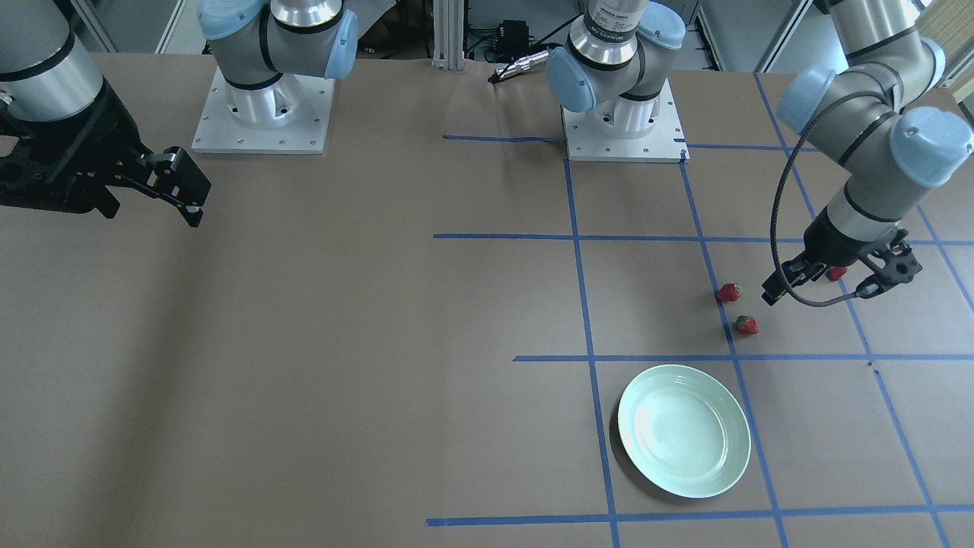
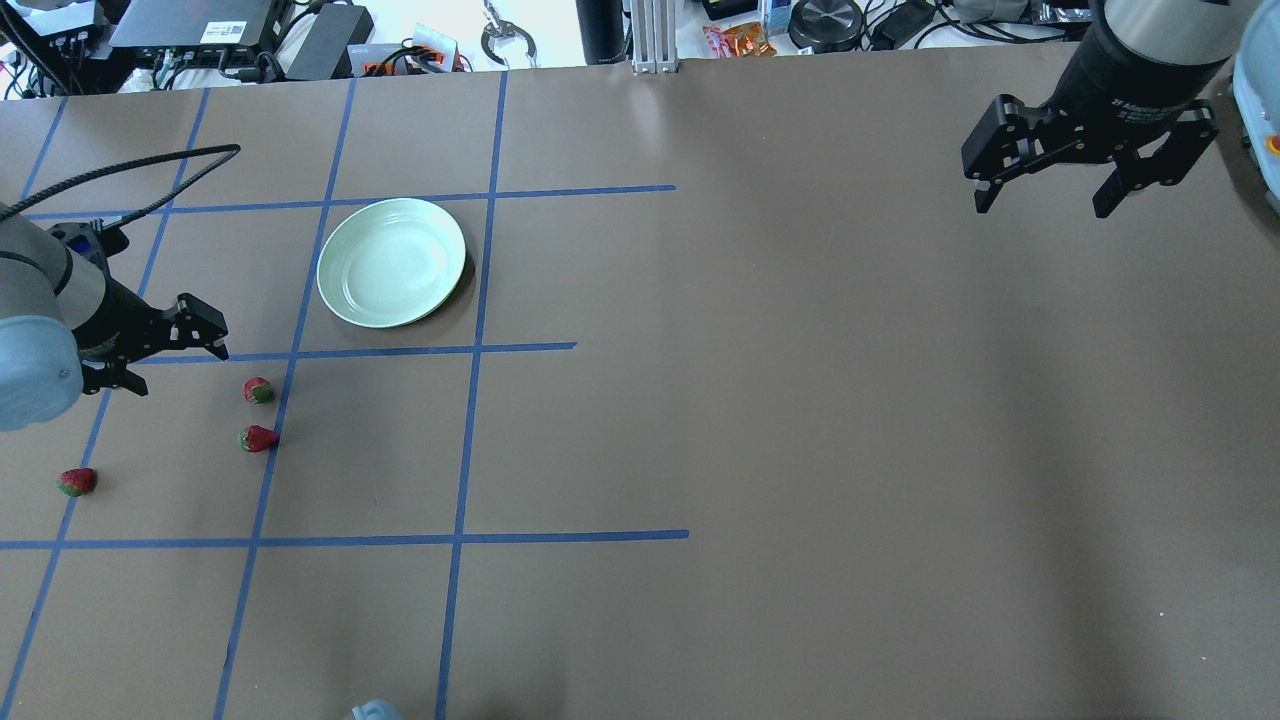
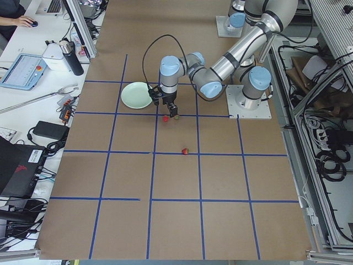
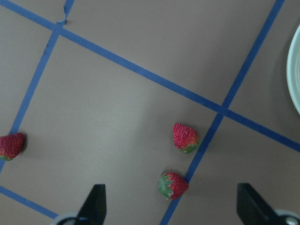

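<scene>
My gripper point(image 2: 180, 354) hangs open over the taped grid at the right of the front view, above and beside three strawberries, with nothing between its fingers; in the left wrist view its fingers sit wide at the bottom corners. One strawberry point(image 4: 173, 186) is low centre there, a second point(image 4: 185, 137) just above it, a third point(image 4: 13, 145) at the left edge, also seen in the top view point(image 2: 77, 481). A pale round plate point(image 1: 684, 411) lies empty nearer the front camera; only its rim shows in the left wrist view point(image 4: 294, 70).
Another black gripper point(image 2: 1080, 150) is at the opposite side of the table, far from the strawberries. Other arm bases point(image 1: 262, 128) stand at the back edge. The middle of the table is clear.
</scene>
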